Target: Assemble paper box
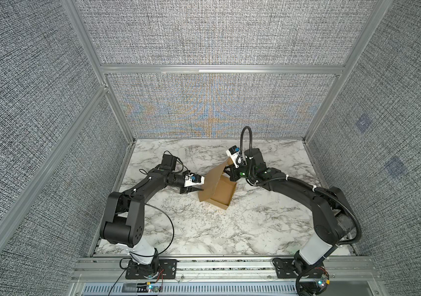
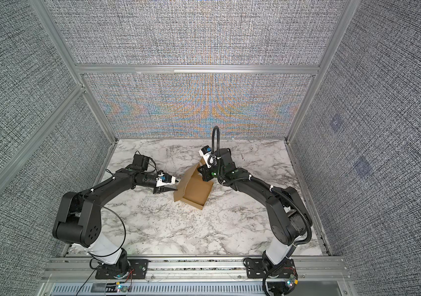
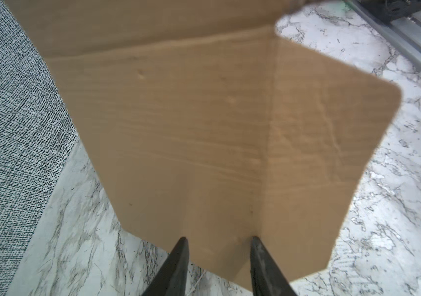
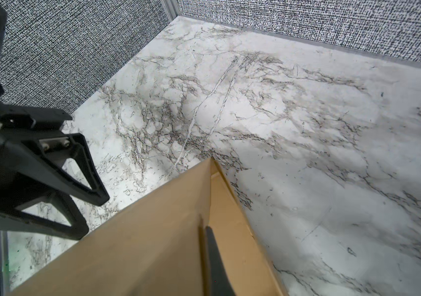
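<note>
A brown cardboard box [image 1: 222, 192] lies at mid-table, its lid panel [image 1: 211, 179] raised and slanted on the left side. My left gripper is at that panel's left, its fingertips part open in front of the cardboard in the left wrist view, which fills most of that view. My right gripper [image 2: 201, 171] is at the upper end of the lid. In the right wrist view its fingers are largely hidden by the cardboard, so whether it is open or shut is hard to see.
The marble table [image 1: 269, 222] is bare around the box. Textured walls surround the left, right and back sides, and metal rails run along the front edge where both arms are mounted.
</note>
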